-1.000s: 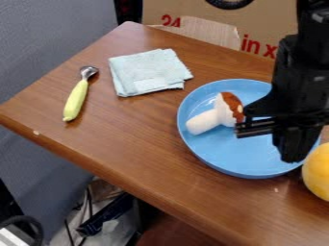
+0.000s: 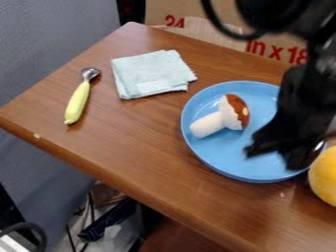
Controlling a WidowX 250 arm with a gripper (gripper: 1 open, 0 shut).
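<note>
A blue plate (image 2: pixel 223 150) holds a white mushroom toy with a reddish-brown, spotted cap (image 2: pixel 231 111), lying on its side. My black gripper (image 2: pixel 269 143) is over the right part of the plate, right of the mushroom, blurred by motion; whether it is open or shut is unclear and I see nothing held.
A yellow round object (image 2: pixel 323 177) sits at the right edge, beside the plate. A folded cloth (image 2: pixel 152 73) and a yellow-handled scoop (image 2: pixel 79 98) lie on the wooden table (image 2: pixel 132 148). The table's left and middle front are clear. A cardboard box (image 2: pixel 230 22) stands behind.
My gripper and arm have moved and now blur, with the upper arm part swung further into view at the top. The mushroom and plate look unmoved.
</note>
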